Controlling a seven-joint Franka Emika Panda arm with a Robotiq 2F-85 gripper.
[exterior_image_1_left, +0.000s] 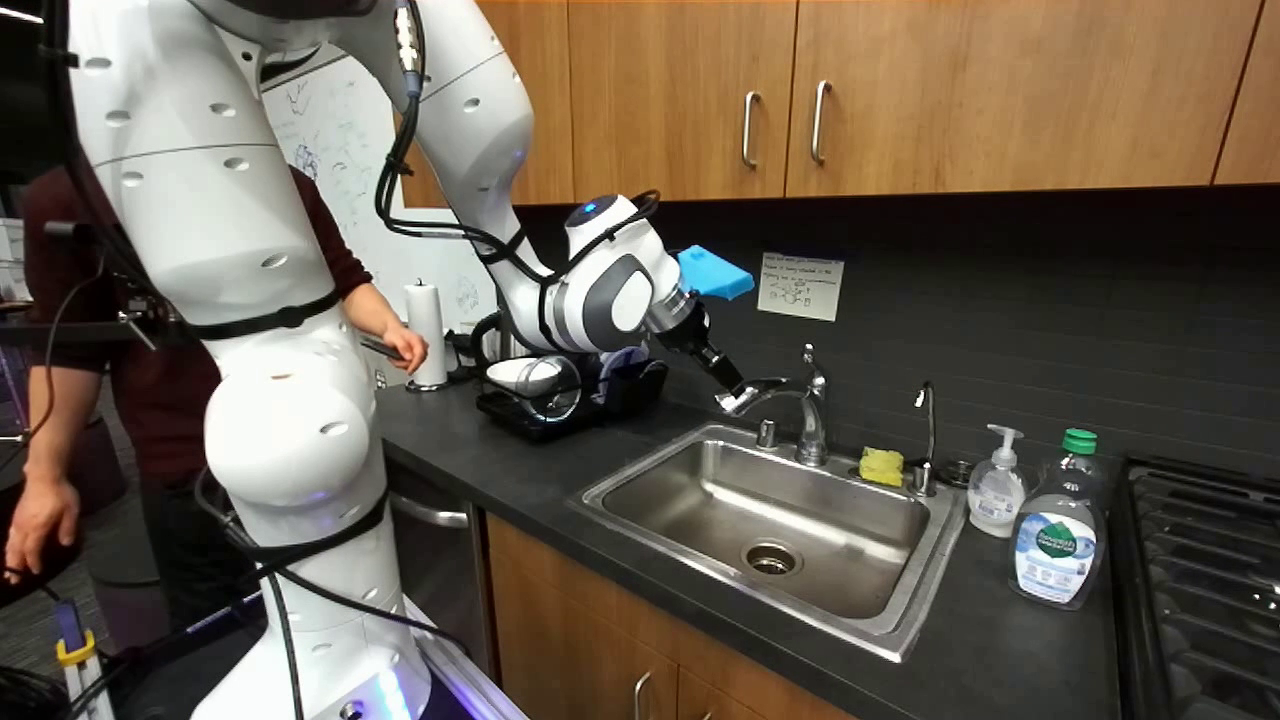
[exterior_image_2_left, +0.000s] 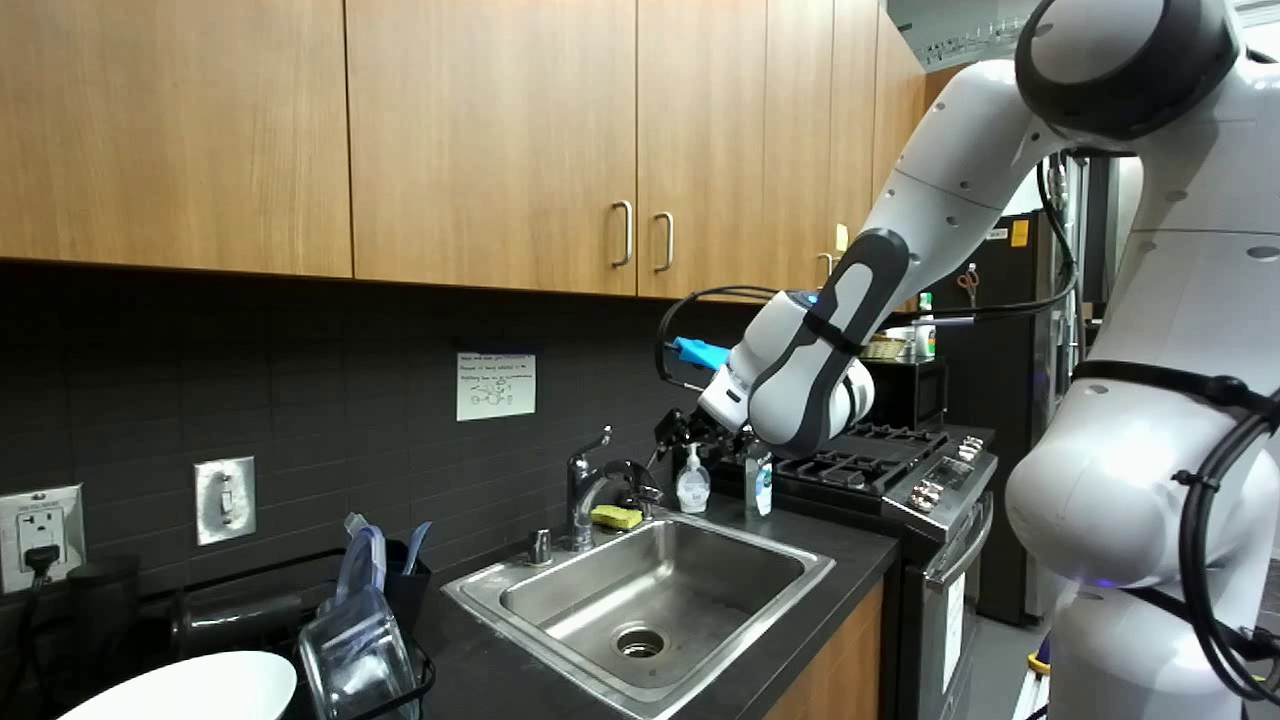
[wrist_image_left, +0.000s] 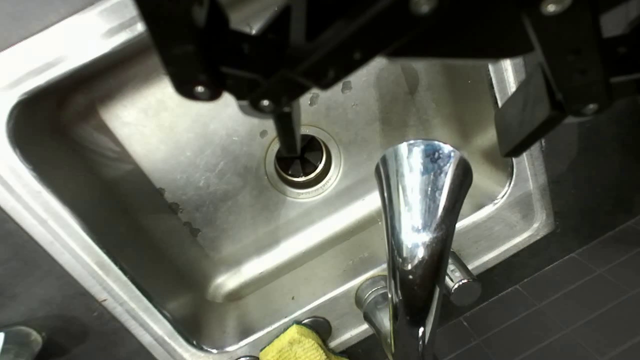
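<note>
My gripper is open in the wrist view, one finger on each side of the frame's middle and nothing gripped. The flared tip of the chrome faucet (wrist_image_left: 420, 222) shows just below the gap between the fingers. In exterior view 1 the gripper (exterior_image_1_left: 727, 386) points down at the end of the faucet spout (exterior_image_1_left: 768, 386); whether they touch I cannot tell. Below lies the empty steel sink (exterior_image_1_left: 720, 468), with its drain (wrist_image_left: 304, 159) partly behind a finger. Exterior view 2 shows the faucet (exterior_image_2_left: 588, 490) clearly, the fingers poorly.
A yellow sponge (exterior_image_1_left: 882, 466) rests on the sink's back rim. Right of it stand a soap pump (exterior_image_1_left: 997, 486), a dish soap bottle (exterior_image_1_left: 1058, 528) and the stove (exterior_image_1_left: 1212, 564). The dish rack (exterior_image_1_left: 576, 402) occupies the left counter. A person (exterior_image_1_left: 156, 360) stands behind the arm.
</note>
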